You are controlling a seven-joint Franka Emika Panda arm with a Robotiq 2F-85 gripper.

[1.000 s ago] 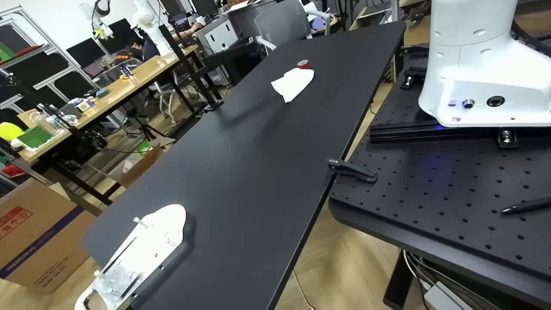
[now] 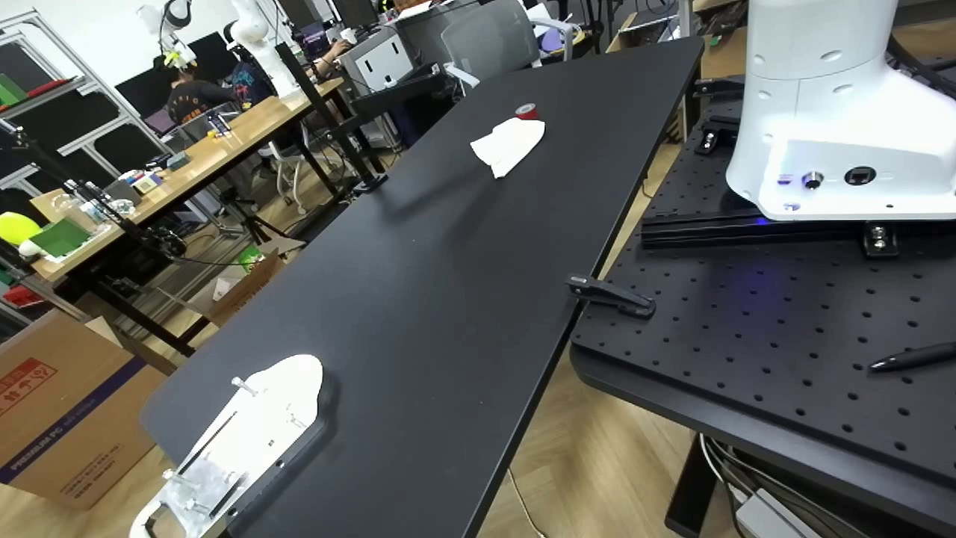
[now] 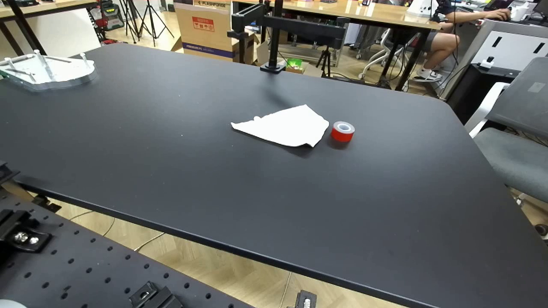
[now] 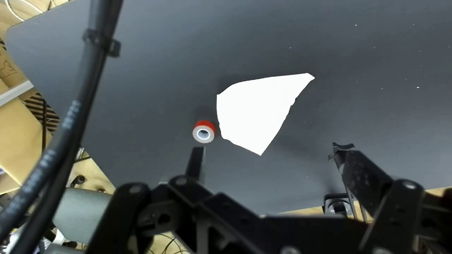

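A flat white sheet (image 3: 287, 125), roughly fan-shaped with uneven edges, lies on the black table (image 3: 205, 174). Right beside it, a small gap away, stands a roll of red tape (image 3: 342, 131). From above, the wrist view shows the white sheet (image 4: 256, 110) and the tape roll (image 4: 203, 131) with its pale core facing up. My gripper is open above the table, its two black fingers spread wide with nothing held. Both exterior views leave the gripper out; only the white arm base (image 2: 829, 125) shows in exterior view 1.
A white and metal fixture with pegs (image 2: 251, 430) sits at the table's far end. A black post (image 3: 273, 61) is clamped to one table edge. A grey chair (image 3: 519, 128) stands by another edge. Most of the tabletop is bare.
On the table, the sheet, tape and fixture have not moved. In the background, a person by the far desk has shifted position.
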